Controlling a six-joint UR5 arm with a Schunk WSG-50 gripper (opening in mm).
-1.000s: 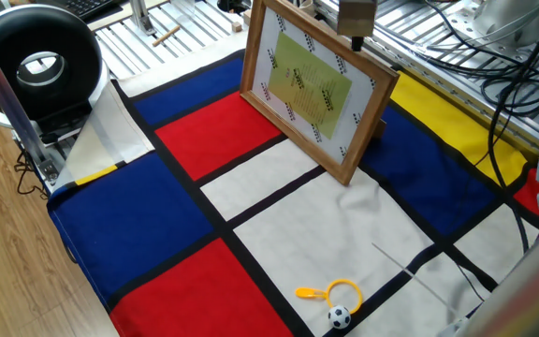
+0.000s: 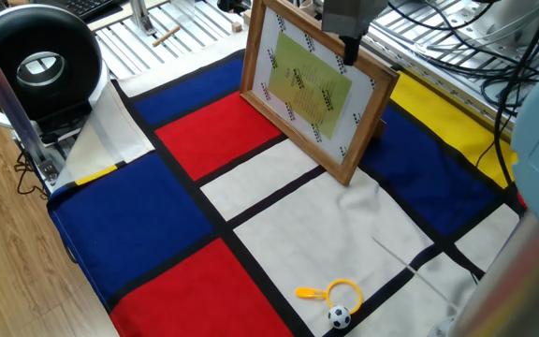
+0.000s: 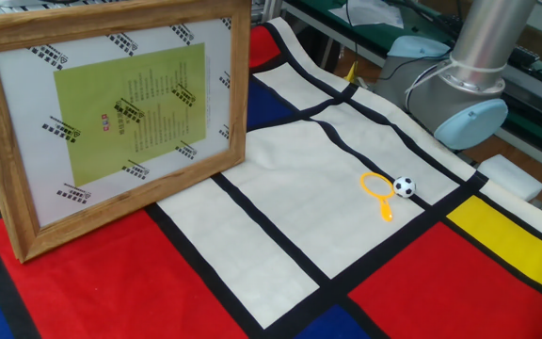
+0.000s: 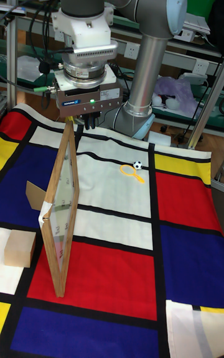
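A wooden picture frame [image 2: 318, 89] with a yellow-green certificate inside stands upright on the patterned cloth. Its front faces exterior views 1 and 2; exterior view 3 catches the frame [image 4: 58, 202] nearly edge-on, with a brown stand flap [image 4: 36, 195] behind. My gripper [image 4: 89, 121] points down beyond the frame's far end in that view. In exterior view 1 the dark fingers [image 2: 350, 51] overlap the frame's upper right edge; contact cannot be judged. Whether the fingers are open is unclear. A yellow ring with a tab [image 3: 377, 186] lies beside a small soccer ball [image 3: 404, 186].
A cardboard block [image 4: 20, 248] sits behind the frame. Black cables [image 2: 466, 56] hang near the arm's base. A round black object [image 2: 40, 67] stands off the cloth's far-left corner. Much of the cloth in front of the frame is clear.
My gripper has moved slightly down and left in exterior view 1, along the frame's upper right edge. The arm link and cables at right have shifted left. Frame, ring and ball are unmoved.
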